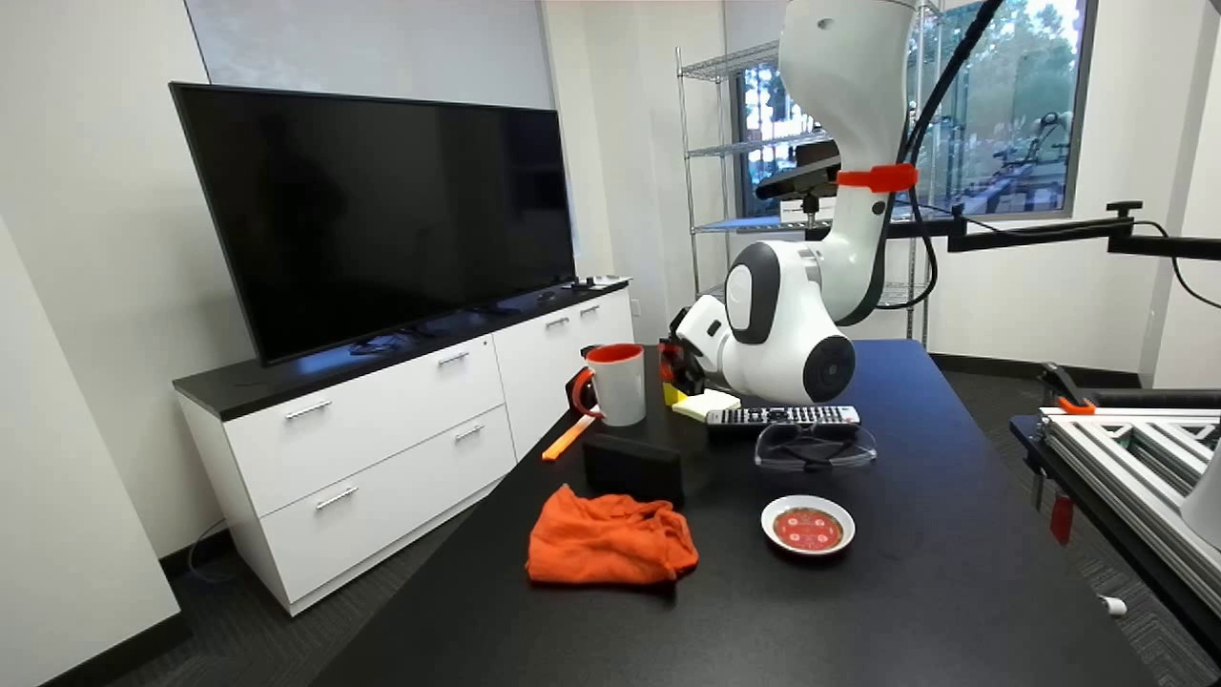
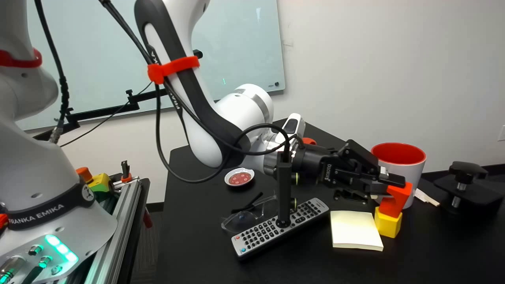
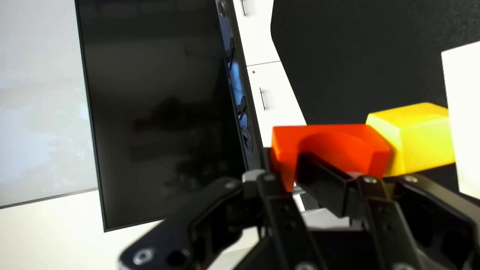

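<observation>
In the wrist view, an orange-red arch-shaped block (image 3: 333,135) sits against a yellow block (image 3: 416,137). My gripper is shut on one leg of the arch, one finger inside the notch and the other outside. From exterior view 2, the red block (image 2: 395,201) stands on top of the yellow block (image 2: 388,222), slightly tilted, with the gripper (image 2: 391,182) reaching it from the side near its upper end. In exterior view 1 the gripper (image 1: 677,364) and the blocks are small and partly hidden by the arm and mug.
A white mug (image 2: 402,168) with red inside stands close behind the blocks. A sticky-note pad (image 2: 355,230), remote (image 2: 279,227) and clear glasses (image 2: 251,215) lie nearby. An orange cloth (image 1: 612,538), black case (image 1: 632,468) and small dish (image 1: 808,525) are farther off. The table's near end is clear.
</observation>
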